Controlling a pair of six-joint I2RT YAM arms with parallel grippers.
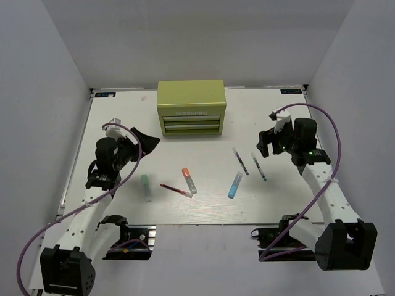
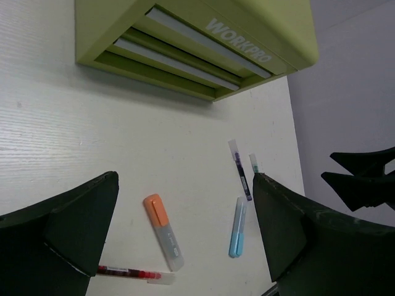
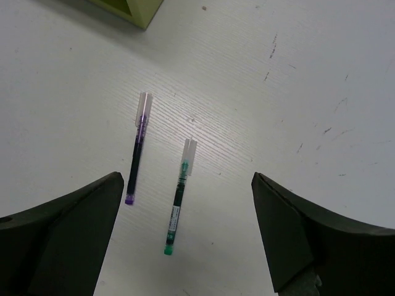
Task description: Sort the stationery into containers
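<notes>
A green WORKPRO drawer box point(image 1: 191, 98) stands at the back middle. Loose on the table lie a green highlighter point(image 1: 145, 188), a red pen point(image 1: 176, 190), an orange-capped highlighter point(image 1: 189, 179), a blue highlighter point(image 1: 235, 185), a purple pen point(image 3: 136, 160) and a green pen point(image 3: 176, 208). My left gripper point(image 1: 142, 138) hangs open left of the box, with the orange highlighter and red pen below it in the left wrist view. My right gripper point(image 1: 268, 140) is open over the right side, above the purple and green pens, empty between its fingers.
The white table point(image 1: 111, 111) is clear around the box and between it and the stationery. Grey walls enclose the sides and back.
</notes>
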